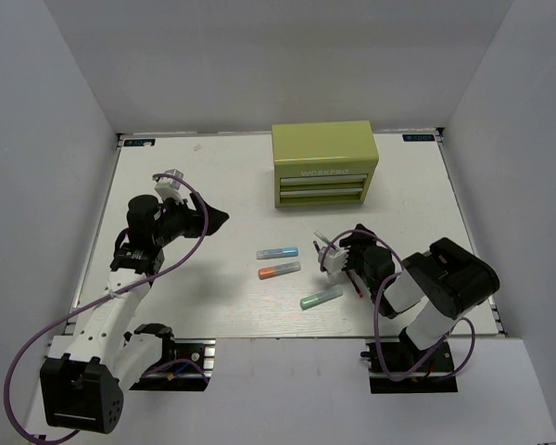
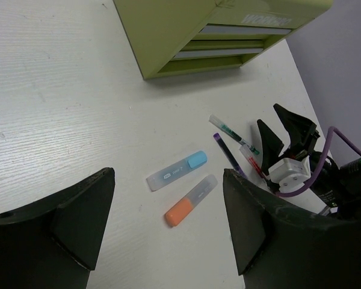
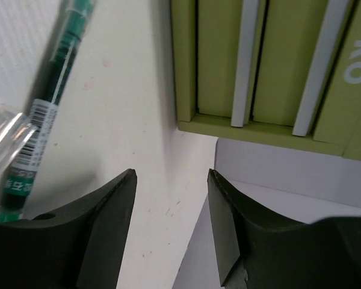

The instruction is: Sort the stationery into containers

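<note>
A green pen (image 2: pixel 227 129), purple pen (image 2: pixel 225 149) and red pen (image 2: pixel 250 158) lie beside blue (image 1: pixel 277 253), orange (image 1: pixel 279 270) and green (image 1: pixel 321 298) tubes. My right gripper (image 1: pixel 347 243) is low over the pens, part open; in its wrist view the green pen (image 3: pixel 45 114) lies left of the fingers, and nothing shows between them. My left gripper (image 1: pixel 207 214) hangs open at the left, away from the tubes.
The green WORKPRO drawer box (image 1: pixel 323 148) stands at the back centre. The left of the white table (image 1: pixel 213 167) is largely clear.
</note>
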